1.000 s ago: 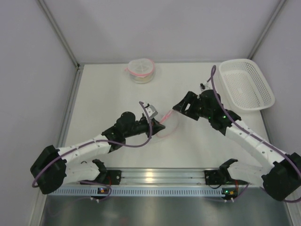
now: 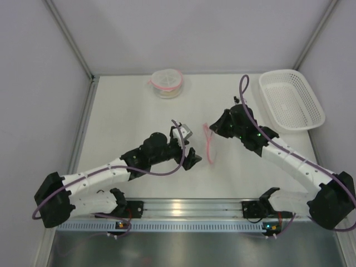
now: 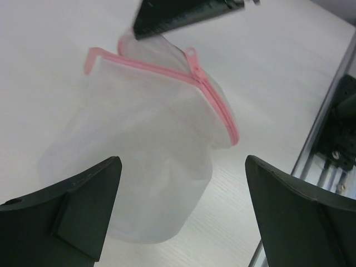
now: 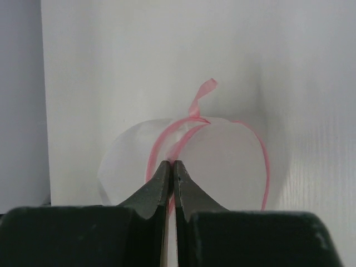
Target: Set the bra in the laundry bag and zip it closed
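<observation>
A sheer white laundry bag (image 3: 150,133) with pink zip trim hangs beneath my right gripper (image 2: 212,129). That gripper is shut on the bag's pink-trimmed edge; in the right wrist view, its fingertips (image 4: 167,171) meet at the pink band. From above, the bag shows mainly as a narrow pink strip (image 2: 208,149). The pink zip pull (image 3: 194,65) stands out at the upper edge in the left wrist view. My left gripper (image 2: 195,147) is open to the left of the bag, its fingers wide apart with nothing between them. No bra can be made out.
At the back of the white table stands a round, pale, pink-rimmed item (image 2: 167,82), its contents unclear. A white perforated basket (image 2: 268,105) occupies the back right. The left half of the tabletop (image 2: 119,119) is clear except for the round pink-rimmed item at the back.
My left gripper has opened and come off the bag's edge. The bag, earlier stretched between both grippers, now hangs from the right one, whose fingers have closed since one second ago.
</observation>
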